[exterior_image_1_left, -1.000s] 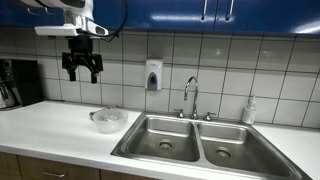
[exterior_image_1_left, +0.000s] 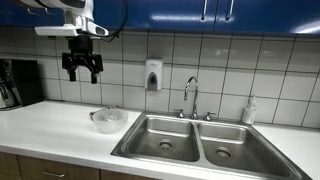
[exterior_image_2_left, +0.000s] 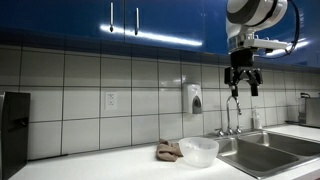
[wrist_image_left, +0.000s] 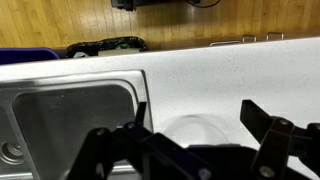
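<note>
High over the counter hangs my gripper (exterior_image_1_left: 84, 77), its fingers spread apart with nothing between them. Below it and to the right in exterior view 1 stands a clear plastic bowl (exterior_image_1_left: 110, 121) on the white counter. A brown cloth (exterior_image_2_left: 168, 152) lies bunched beside the bowl (exterior_image_2_left: 198, 152) in exterior view 2. From the wrist view, the bowl (wrist_image_left: 196, 130) is partly hidden behind the gripper's dark fingers (wrist_image_left: 258, 122).
A double steel sink (exterior_image_1_left: 210, 144) with a tall faucet (exterior_image_1_left: 194, 92) takes up the counter beside the bowl. A soap dispenser (exterior_image_1_left: 154, 74) hangs on the tiles, and a bottle (exterior_image_1_left: 249, 110) stands behind the sink. Blue cabinets (exterior_image_1_left: 250, 17) are overhead. Bare counter (exterior_image_1_left: 45, 125) lies left of the bowl.
</note>
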